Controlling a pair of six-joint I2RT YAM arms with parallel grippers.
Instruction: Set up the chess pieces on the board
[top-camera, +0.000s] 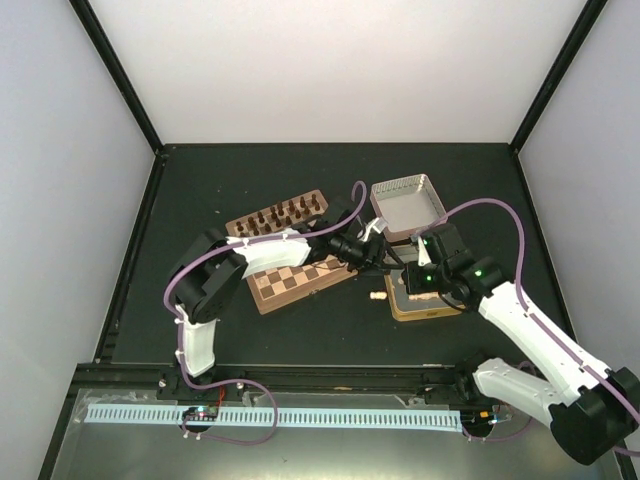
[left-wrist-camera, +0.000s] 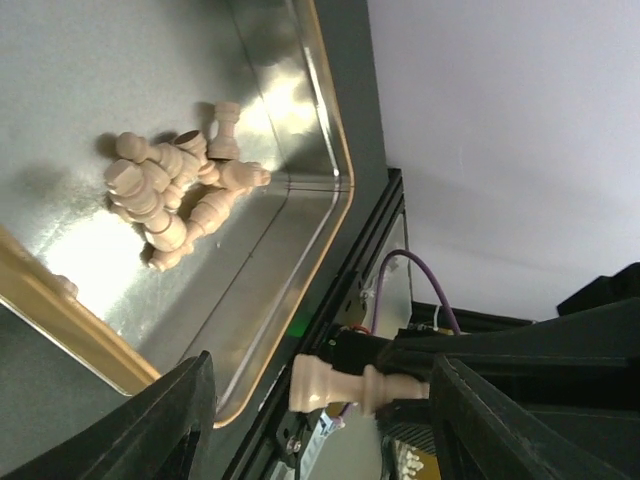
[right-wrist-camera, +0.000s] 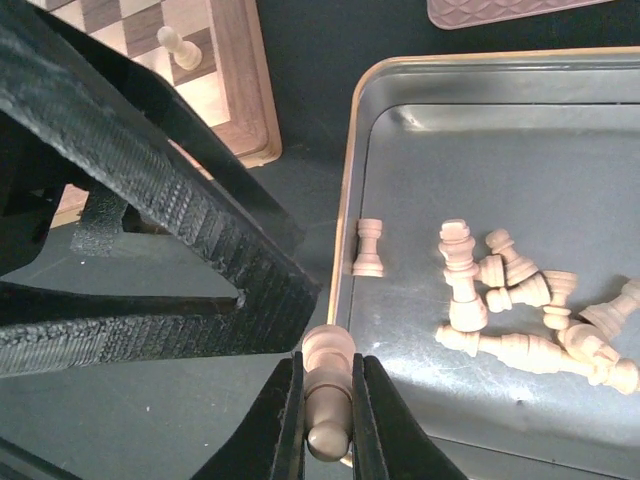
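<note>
The wooden chessboard (top-camera: 285, 290) carries dark pieces at its back; a light pawn (right-wrist-camera: 178, 45) stands on a dark square next to the corner square in the right wrist view. Light wooden pieces (left-wrist-camera: 160, 200) lie jumbled in the metal tray (right-wrist-camera: 470, 140). My right gripper is shut on a light piece (right-wrist-camera: 328, 360) at the tray's near left rim. My left gripper is part open, directly beside it, with that piece between its fingers in the left wrist view; whether it touches it I cannot tell.
An empty pink plastic bin (top-camera: 405, 205) sits behind the metal tray. The dark table (top-camera: 200, 340) is clear in front of the board. The two arms are very close together over the tray's left side.
</note>
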